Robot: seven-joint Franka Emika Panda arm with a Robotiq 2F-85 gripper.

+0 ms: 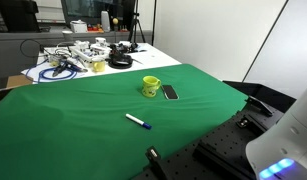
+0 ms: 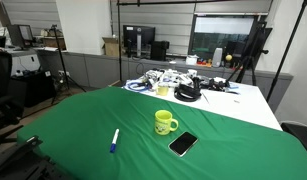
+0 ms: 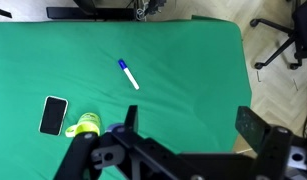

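Observation:
A white marker with a blue cap lies on the green table, seen in all three views. Farther back stand a yellow-green mug and, flat beside it, a dark phone with a light edge. My gripper is open high above the table, its fingers wide apart and nothing between them. In the wrist view the marker shows beyond the gap between the fingers, and the left finger stands close to the mug's image. Nothing is touched by the gripper.
Toward the back, a cluttered white table holds cables, white parts, black gear and another yellow cup. A tripod rises behind it. Much of the green table is bare around the marker. An office chair stands off its edge.

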